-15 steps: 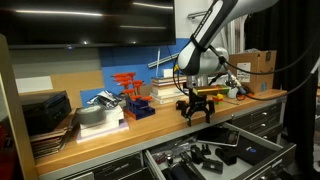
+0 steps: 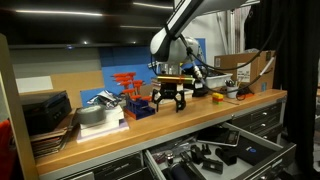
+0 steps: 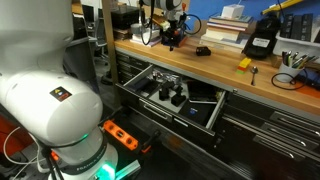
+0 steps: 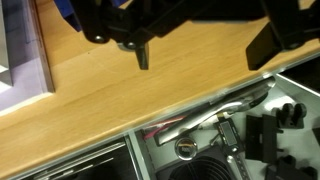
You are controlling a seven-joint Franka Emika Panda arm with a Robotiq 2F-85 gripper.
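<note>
Above the wooden counter [image 2: 145, 128], my gripper [image 2: 168, 105] hangs open, fingers pointing down and nothing between them. In the wrist view the dark fingers [image 4: 265, 46] stand wide apart over bare wood. An open drawer [image 3: 130, 86] lies below the counter's front edge. Inside it are several black items, a coiled black cable [image 4: 205, 168], a silver tool [image 4: 215, 115] and a small round metal piece [image 4: 186, 149]. Part of the counter behind the arm is hidden in the second exterior view.
Red T-handled tools in a blue holder [image 2: 140, 107] and a grey pot [image 2: 92, 115] stand along the counter's back. A black tray [image 2: 45, 112] sits at the left. Farther right are cardboard boxes [image 2: 240, 65]. The counter's front strip is mostly clear.
My gripper has moved left along the counter and slightly up, away from above the drawer's middle. It stays open. The drawer and the things in it look unchanged.
</note>
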